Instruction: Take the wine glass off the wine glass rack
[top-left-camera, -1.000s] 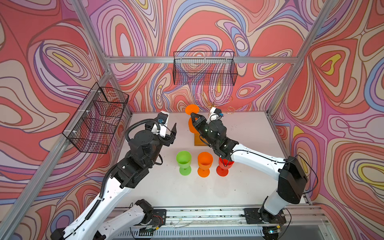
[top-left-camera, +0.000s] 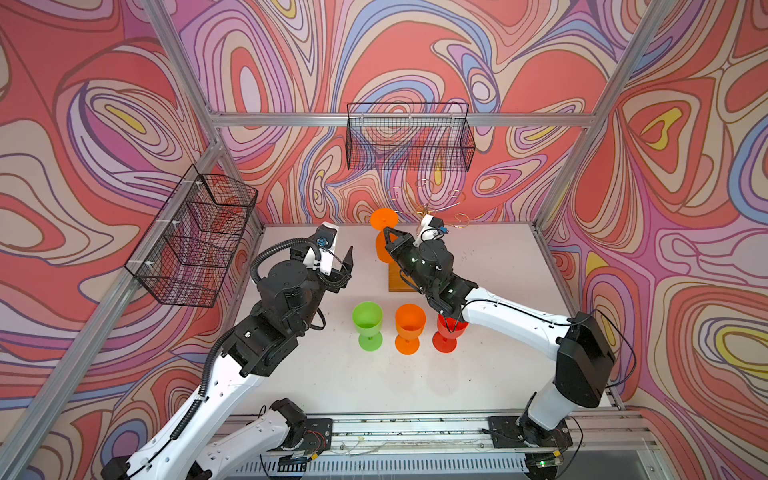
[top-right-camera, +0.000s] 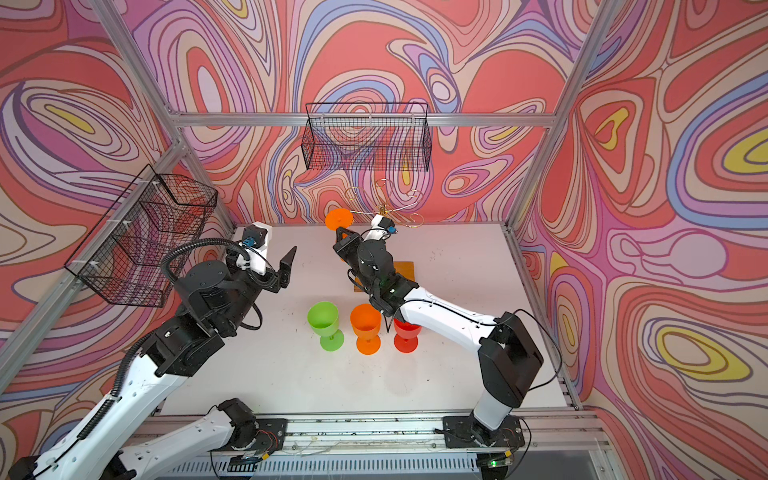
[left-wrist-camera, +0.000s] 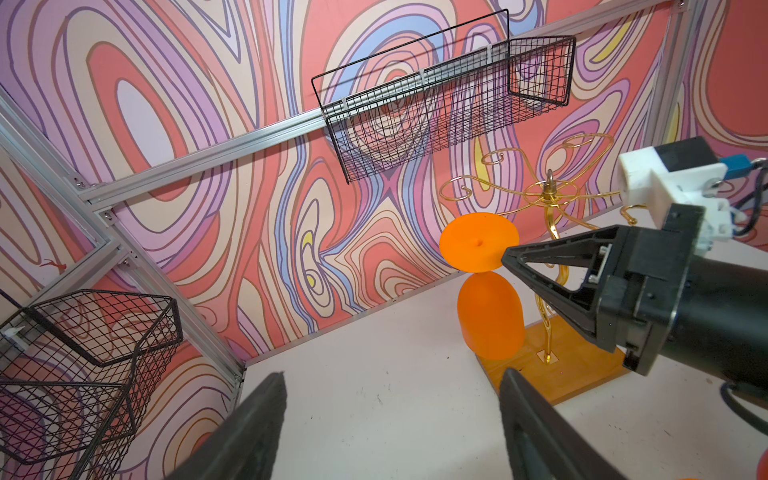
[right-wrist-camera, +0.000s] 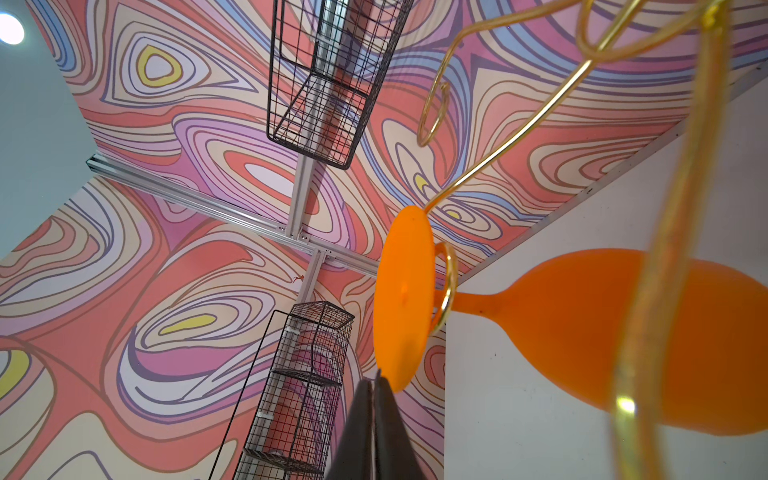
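An orange wine glass (left-wrist-camera: 490, 315) hangs upside down on the gold rack (left-wrist-camera: 552, 189), its stem in one of the curled arms. The glass's round foot (right-wrist-camera: 405, 300) is on top and its bowl (right-wrist-camera: 600, 336) hangs below, clear of the table. My right gripper is shut, its fingertips at the foot's edge with nothing visible between them; whether they touch the edge I cannot tell. My left gripper stands open and empty, well to the left of the rack in the top left view, its fingers spread wide.
Upright green (top-left-camera: 368, 320), orange (top-left-camera: 410, 321) and red (top-left-camera: 445, 340) goblets stand in front of the rack, the red one partly behind my right arm. Wire baskets hang at the back (top-left-camera: 410, 144) and left (top-left-camera: 192, 240). The table's right side is clear.
My right gripper's fingertips have shifted very slightly to the right at the foot's edge. The glass stays on the rack, and the left arm has not moved.
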